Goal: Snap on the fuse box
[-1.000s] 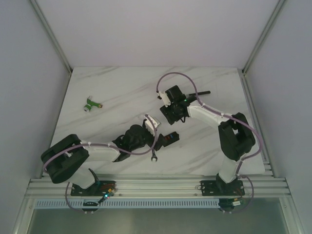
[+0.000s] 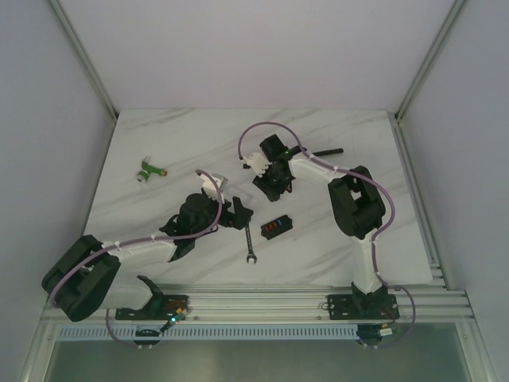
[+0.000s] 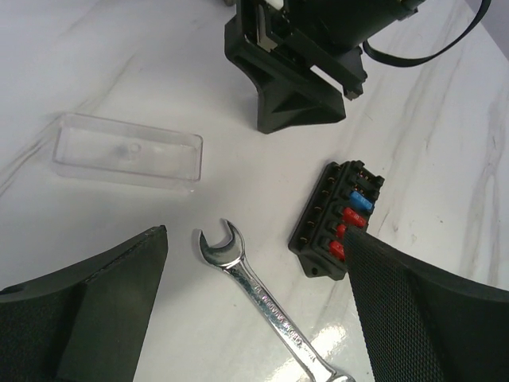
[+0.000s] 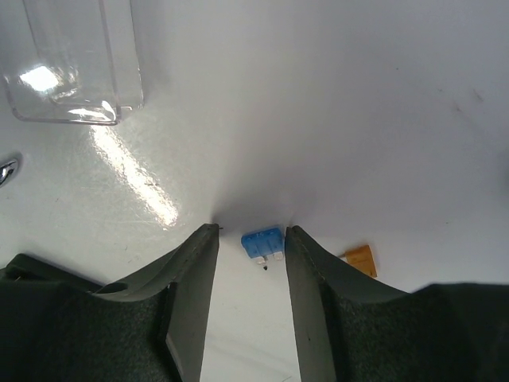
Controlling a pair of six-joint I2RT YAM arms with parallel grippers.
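Observation:
The black fuse box (image 2: pixel 277 227) (image 3: pixel 334 219) lies in front of both grippers, with red and blue fuses in its slots. A loose blue fuse (image 4: pixel 262 242) lies between the fingertips of my right gripper, which are parted around it; an orange fuse (image 4: pixel 360 259) lies just right of them. My left gripper (image 2: pixel 237 213) stands open above the wrench, left of the box, nothing between its fingers.
A clear plastic lid (image 3: pixel 127 147) lies between the grippers. A steel wrench (image 3: pixel 278 314) lies left of the fuse box. A green tool (image 2: pixel 151 169) is at far left, a black rod (image 2: pixel 328 151) at back right.
My left arm has pulled back up and leftward from beside the fuse box. My right gripper has moved down, slightly toward the back and left over the last moment.

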